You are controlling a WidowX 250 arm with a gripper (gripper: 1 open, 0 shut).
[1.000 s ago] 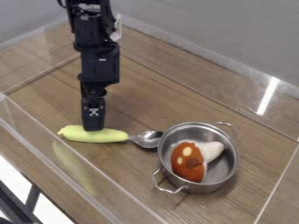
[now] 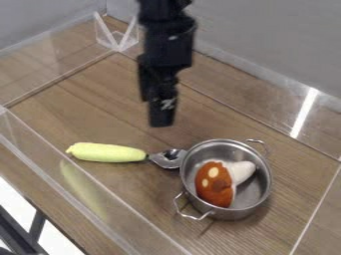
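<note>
My gripper (image 2: 158, 100) hangs in the upper middle of the camera view, above the wooden counter, dark and motion-blurred; whether it is open or shut is unclear. Below it lies a spoon with a thick pale yellow-green handle. To the right stands a metal pot (image 2: 253, 196) with handles, holding an orange-brown item with pale spots (image 2: 213, 185) and a white item (image 2: 240, 171).
Clear panels (image 2: 54, 179) border the counter at the left and back. A small white wire-like object (image 2: 116, 38) is at the back left. The counter's back right and middle are clear.
The gripper has risen from just over the yellow-green spoon handle and moved right, toward the pot's side. The spoon and pot look unmoved.
</note>
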